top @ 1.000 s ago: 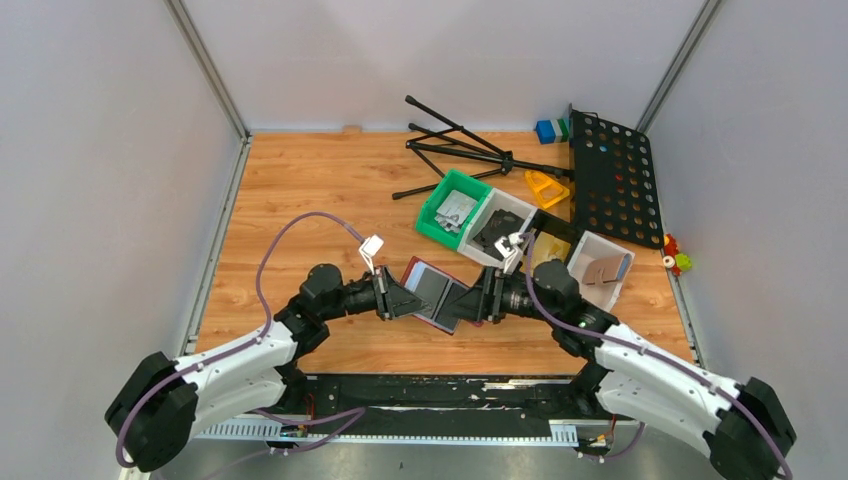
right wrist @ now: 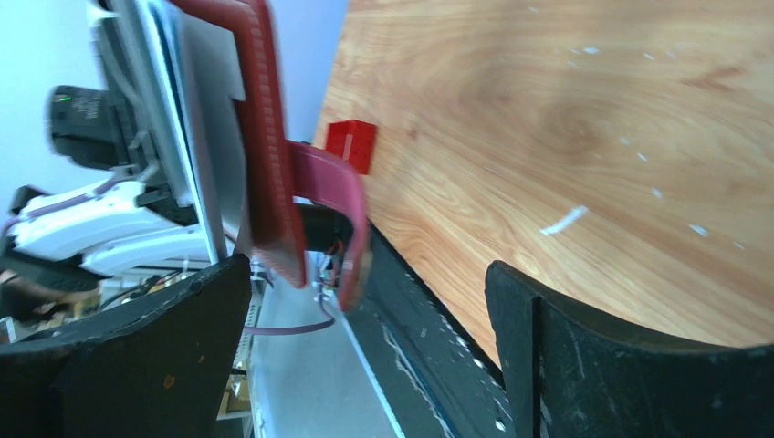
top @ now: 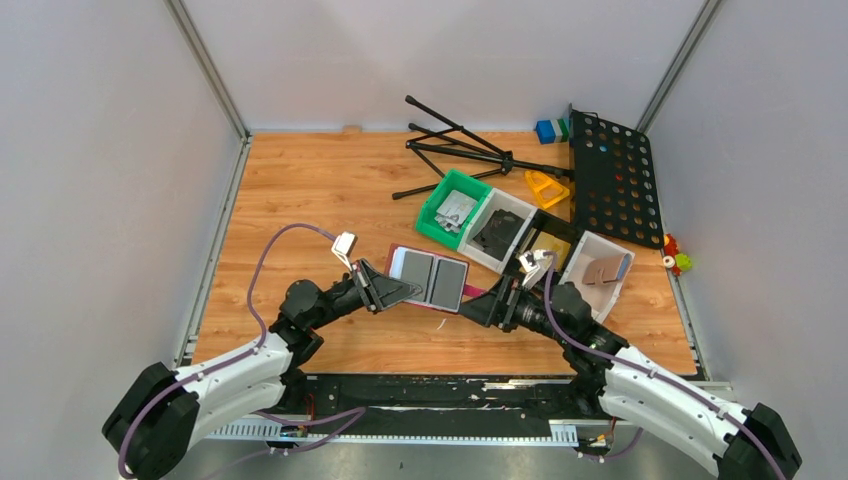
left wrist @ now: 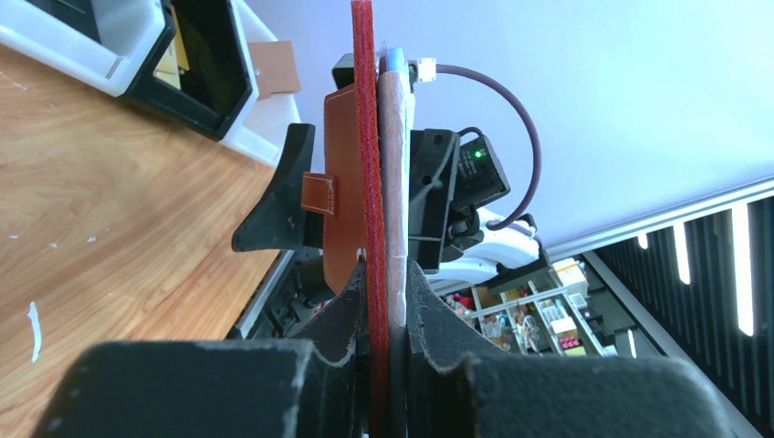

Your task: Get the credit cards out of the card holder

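The card holder (top: 428,279), red-brown with grey cards, is held in the air by my left gripper (top: 402,290), shut on its left side. In the left wrist view it stands edge-on as a red edge (left wrist: 370,182) between the fingers. A pink strap sticks out at its right end, seen in the right wrist view (right wrist: 329,182). My right gripper (top: 478,305) stands open beside that right end; in its wrist view the holder (right wrist: 260,137) is above the left finger, with nothing clearly between the fingertips.
A green bin (top: 433,226), white bins (top: 607,300) and a dark bin sit behind, with a black tripod (top: 460,150) and perforated black panel (top: 612,180) farther back. The table's left part is clear except for a small red block near its front corner.
My left gripper has moved left with the card holder, which now lies straighter in the top view. My right gripper has shifted right, apart from it.
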